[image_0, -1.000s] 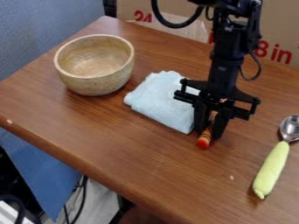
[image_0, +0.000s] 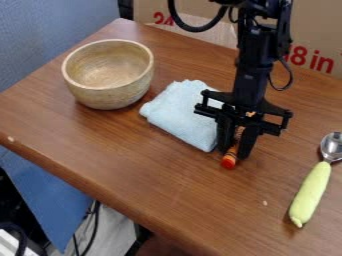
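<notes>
My black gripper (image_0: 235, 141) is lowered onto the table (image_0: 134, 160) at the right of centre, its fingers close around an orange stick-like object with a red end (image_0: 229, 160). Whether they grip it is hard to tell, as the gripper hides much of it. A folded pale light blue cloth (image_0: 178, 114) lies just left of the gripper.
A wooden bowl (image_0: 107, 74) stands at the back left. A spoon with a pale yellow-green handle (image_0: 311, 191) lies at the right. A cardboard box (image_0: 321, 40) is behind. The front middle of the table is clear.
</notes>
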